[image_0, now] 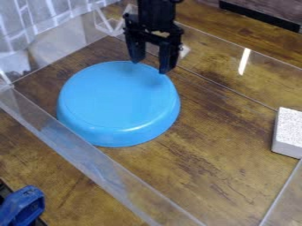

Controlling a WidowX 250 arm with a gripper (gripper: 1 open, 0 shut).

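My black gripper (153,53) hangs at the top centre, open, with one finger on each side and no object clearly visible between them. It is just above the back edge of a large light-blue round disc (118,101) lying on the wooden table (213,177).
A white block (285,131) lies at the right edge. A blue object (18,206) is at the lower left. Clear transparent walls border the area, with crumpled plastic at the top left. The wood right of and below the disc is mostly free.
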